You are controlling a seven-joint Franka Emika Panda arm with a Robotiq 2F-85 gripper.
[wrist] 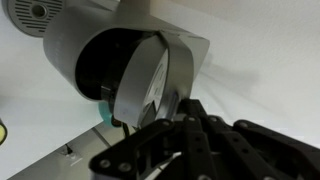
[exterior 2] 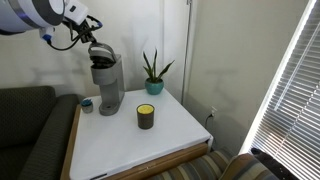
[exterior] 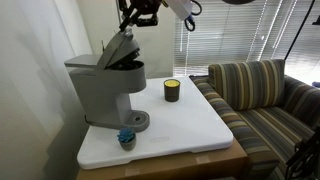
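A grey pod coffee maker point(exterior: 105, 95) stands on the white tabletop, its lid point(exterior: 121, 46) raised at a slant over a dark chamber. In the wrist view the lid point(wrist: 173, 75) cuts across that round chamber point(wrist: 105, 62). My gripper point(exterior: 128, 22) is at the upper end of the lid, coming from above. Its black fingers point(wrist: 218, 130) are close together by the lid's outer edge, with nothing visible between them. Whether they touch the lid, I cannot tell. Exterior view 2 shows the gripper point(exterior 2: 92, 38) just above the machine as well.
A dark cup with a yellow top point(exterior: 172, 90) stands right of the machine. A small pot with a blue top point(exterior: 127, 138) sits near the front edge. At the back edge of the table is a potted plant point(exterior 2: 154, 70). A striped armchair point(exterior: 248, 88) adjoins the table. The tabletop's front right point(exterior: 190, 130) is clear.
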